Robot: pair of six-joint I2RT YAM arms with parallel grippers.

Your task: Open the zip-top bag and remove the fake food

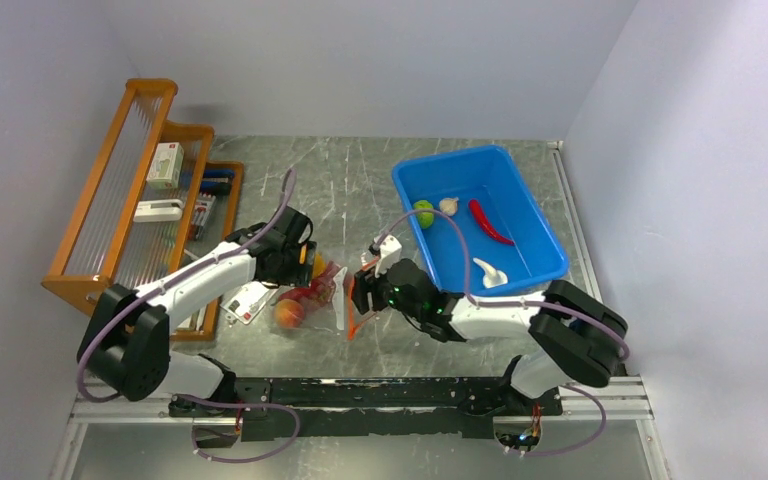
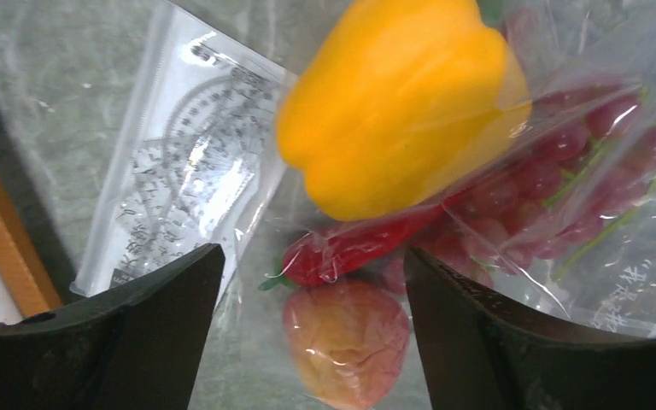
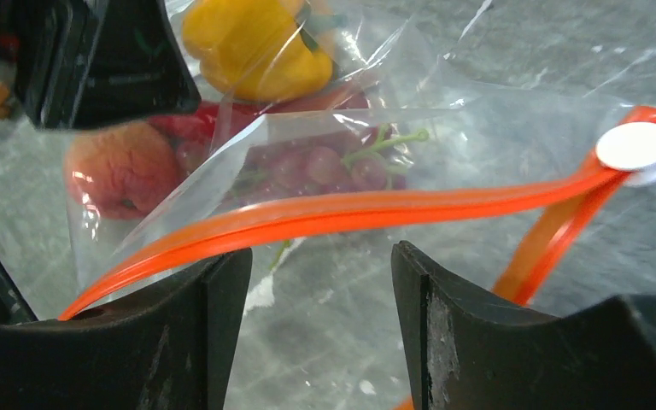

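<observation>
A clear bag (image 2: 256,342) lies on the table with fake food inside: a yellow pepper (image 2: 401,111), a red chili (image 2: 333,254), a peach (image 2: 348,342) and red grapes (image 2: 547,184). An orange zip edge (image 3: 342,212) with a white slider (image 3: 635,147) runs along its right end. Above the food, my left gripper is open, its fingers spread over the chili and peach. My right gripper is open as well, at the bag's mouth. The orange edge crosses just beyond its fingertips, and one finger overlaps it in view; contact is unclear.
A blue bin (image 1: 545,225) at the right holds a green item (image 1: 424,213), garlic (image 1: 448,206), a red chili (image 1: 488,222) and a white piece (image 1: 490,273). A wooden shelf (image 1: 110,240) stands at left. A printed pouch (image 2: 188,171) lies beside the bag.
</observation>
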